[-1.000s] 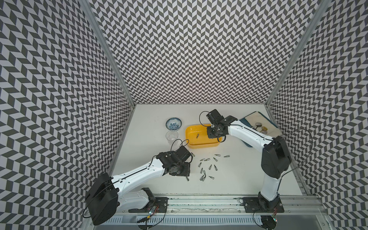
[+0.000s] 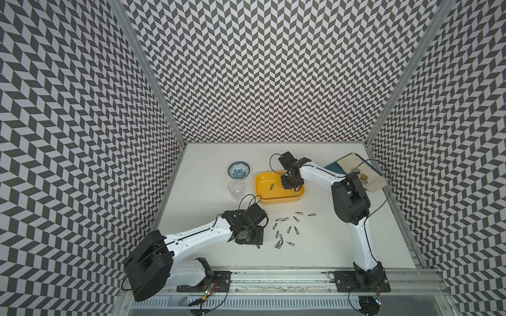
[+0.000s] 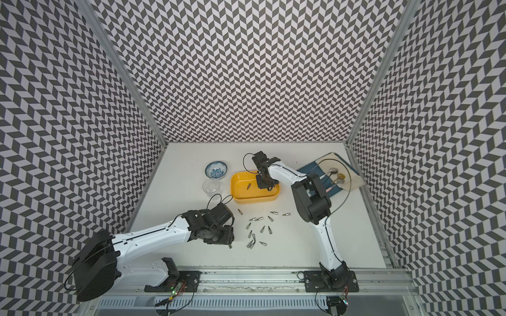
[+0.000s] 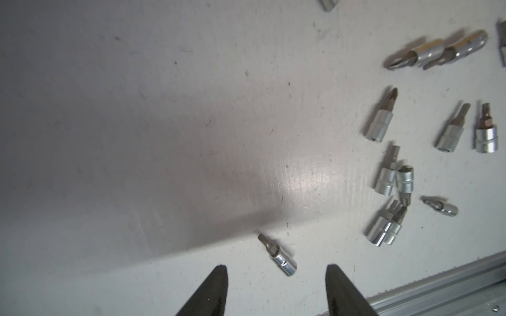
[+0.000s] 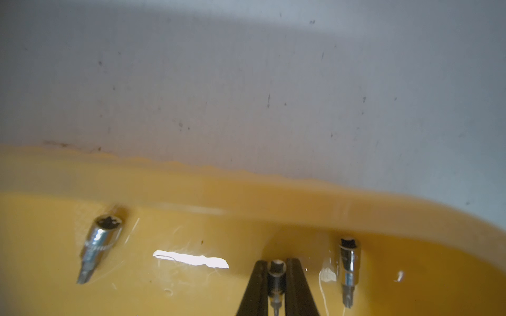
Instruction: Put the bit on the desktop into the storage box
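Note:
In the right wrist view my right gripper is shut on a silver bit point(image 5: 276, 281), low inside the yellow storage box point(image 2: 279, 200). Two other bits lie on the box floor, one at the left point(image 5: 99, 245) and one at the right point(image 5: 349, 268). Over the desk's front part, my left gripper stands open. A single bit point(image 4: 279, 257) lies on the desktop between and slightly ahead of its fingers, touching neither. Several more bits, including a tight cluster point(image 4: 390, 223), are scattered to its right.
Left of the box are a blue-patterned bowl point(image 2: 238, 170) and a clear cup point(image 2: 236, 187). A cloth with spoons point(image 3: 337, 173) lies at the right. The desk's metal front rail point(image 4: 442, 287) runs close to the left gripper.
The right gripper has moved down into the box. My left gripper has shifted slightly and come closer to the desktop, staying open.

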